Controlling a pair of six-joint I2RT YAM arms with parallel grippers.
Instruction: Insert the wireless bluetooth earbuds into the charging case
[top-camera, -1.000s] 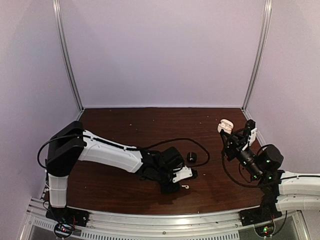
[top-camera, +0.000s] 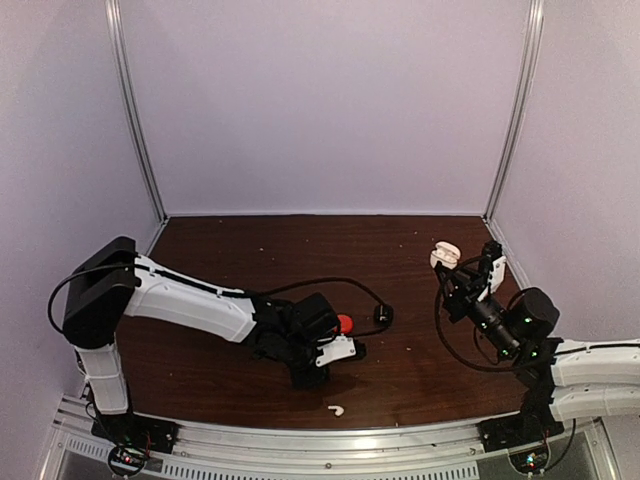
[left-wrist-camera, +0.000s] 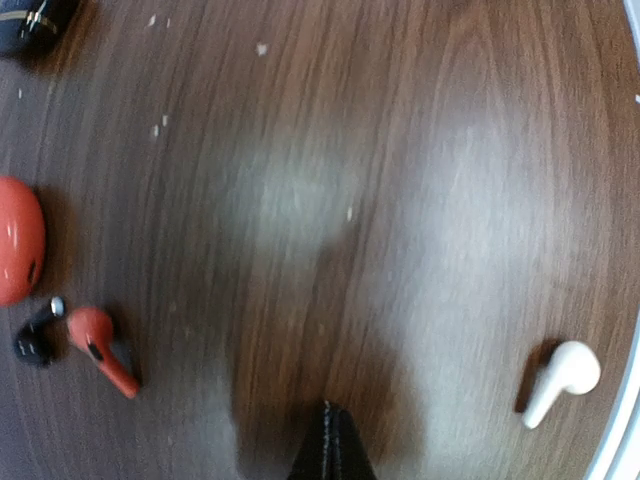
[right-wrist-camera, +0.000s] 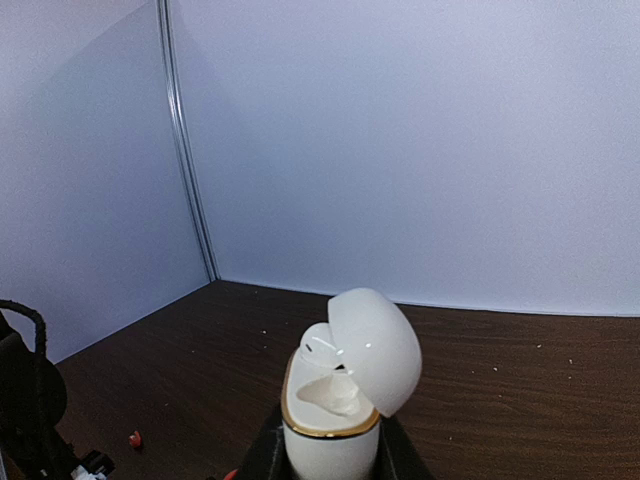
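My right gripper holds the white charging case (right-wrist-camera: 330, 440) upright with its lid open; one slot holds a white earbud, the other looks empty. It hangs at the right of the top view (top-camera: 445, 254). My left gripper is low over the table, shut, nothing visible between its tips. In the left wrist view a white earbud (left-wrist-camera: 566, 374) lies to its right, and a red earbud (left-wrist-camera: 92, 330) and a black earbud (left-wrist-camera: 34, 342) lie to its left.
A red case (left-wrist-camera: 15, 240) and a black case (left-wrist-camera: 25, 25) lie on the table (top-camera: 230, 380). A metal rail (top-camera: 330, 440) runs along the front edge. The back of the table is mostly clear.
The left arm has moved left, uncovering the red case in the top view. My left gripper closed without catching the white earbud, which now lies nearer the metal rail. The right gripper has shifted slightly left with the white case.
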